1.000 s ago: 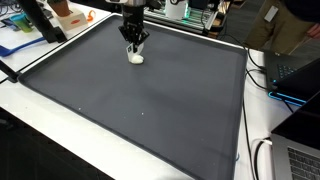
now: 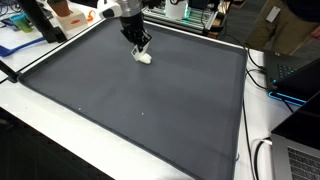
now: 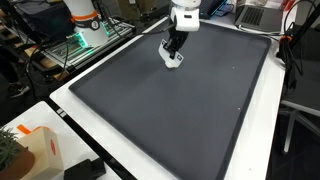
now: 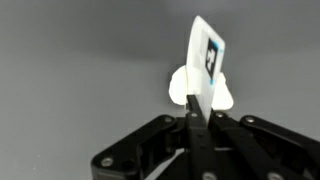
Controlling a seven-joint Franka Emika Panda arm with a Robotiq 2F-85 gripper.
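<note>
Between the fingertips of my gripper a narrow white piece (image 4: pixel 204 40) with a blue and black marking is pinched; it looks like a thin packet or tag. Behind it in the wrist view shows a rounded white part (image 4: pixel 179 86); whether both are one object, I cannot tell. Exterior view 1 has the gripper (image 2: pixel 138 48) low over the far part of the dark table, with a white object (image 2: pixel 144 58) just under it. From exterior view 2 the white object (image 3: pixel 171 61) appears directly below the gripper's fingers. The fingers are shut on the white piece.
Most of the dark tabletop (image 2: pixel 150 105) is bare. Laptops (image 2: pixel 298 135) stand beyond its right edge in exterior view 1. Clutter and an orange container (image 2: pixel 68 16) lie off the far left corner. A potted plant (image 3: pixel 12 155) is near the front left in exterior view 2.
The gripper and the white object have shifted slightly to the right in exterior view 1. The gripper now leans more, and more of the white arm shows above it.
</note>
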